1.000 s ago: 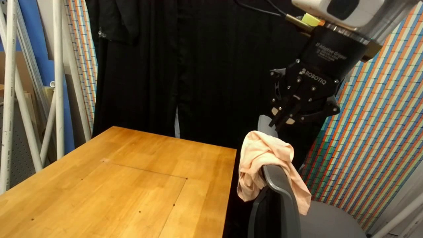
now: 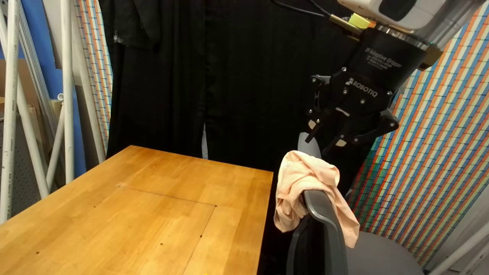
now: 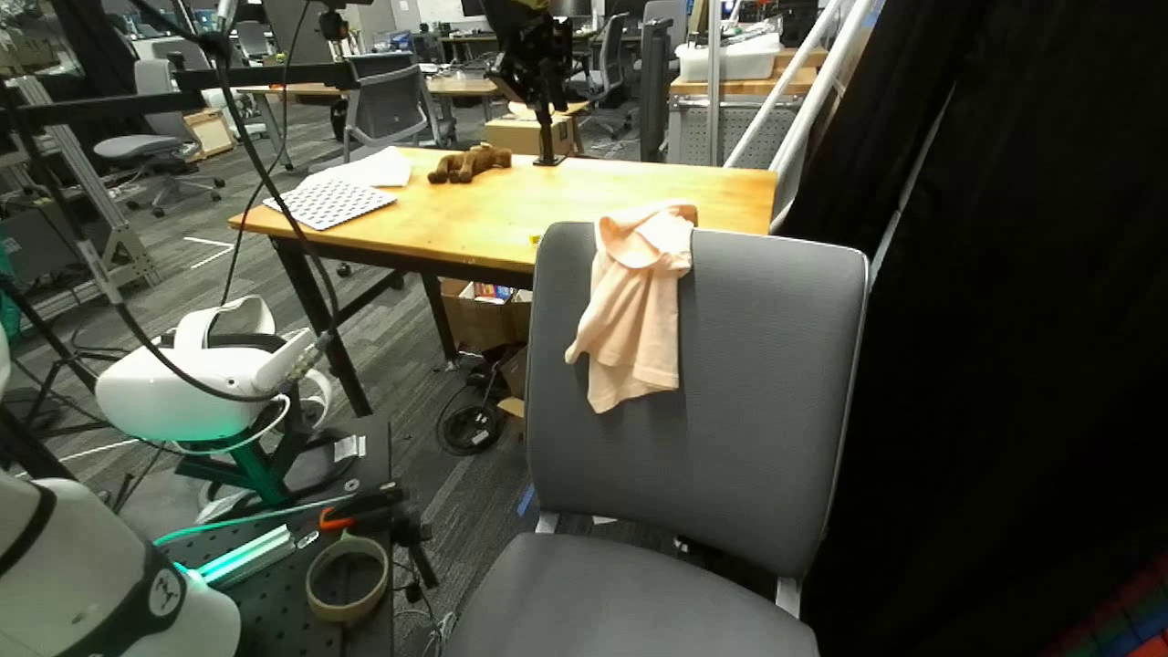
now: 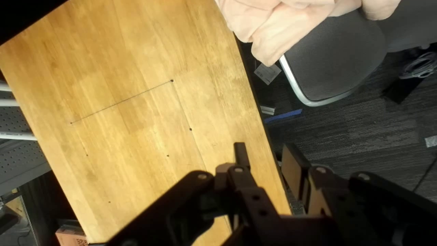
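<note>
A peach cloth (image 2: pixel 302 178) hangs draped over the top edge of the grey chair's (image 2: pixel 327 220) backrest. Exterior view 2 shows the cloth (image 3: pixel 641 318) falling in folds down the front of that backrest (image 3: pixel 766 372). Above the cloth in exterior view 1, my gripper (image 2: pixel 318 144) points down with its fingers parted and empty. From the wrist, the gripper is open over the table's edge and the floor, while part of the cloth (image 4: pixel 278 24) shows at the top, clear of the fingers. Exterior view 2 does show the gripper.
The wooden table (image 2: pixel 151 201) beside the chair is mostly bare in exterior view 1. At its other end lie a brown plush toy (image 3: pixel 471 164) and a white patterned sheet (image 3: pixel 328 203). A black curtain (image 2: pixel 256 91) hangs behind. A headset (image 3: pixel 208 372) rests near the robot's base.
My gripper's fingers have spread apart from nearly closed. The arm has hardly shifted, and the cloth and chair look the same.
</note>
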